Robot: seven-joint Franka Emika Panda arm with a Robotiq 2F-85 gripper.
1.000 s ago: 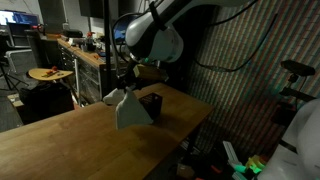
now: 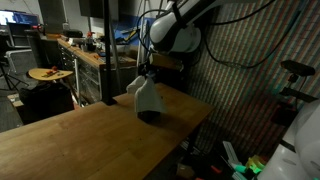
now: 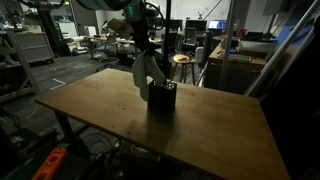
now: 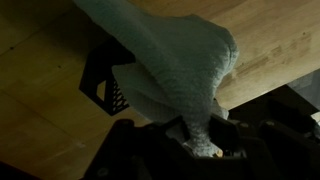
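Observation:
A pale grey-white cloth (image 2: 148, 97) hangs from my gripper (image 2: 147, 76), which is shut on it above the table. Seen from the other side, the cloth (image 3: 141, 75) drapes down beside and partly behind a black box (image 3: 162, 98) with perforated sides. In the wrist view the cloth (image 4: 185, 55) spreads out from between the dark fingers and covers much of the box (image 4: 98, 75). Most of the box is hidden by the cloth in exterior view 1. Whether the cloth touches the box or reaches inside it, I cannot tell.
The wooden table (image 3: 215, 125) is bare around the box, with wide free room on one side. A vertical post (image 2: 107, 50) stands behind the table. Dark mesh panelling (image 2: 250, 70) stands at the right.
In exterior view 1 the gripper and the cloth have moved right and away from the camera, toward the black box. The cloth now covers more of it. The box appears to have stayed in place.

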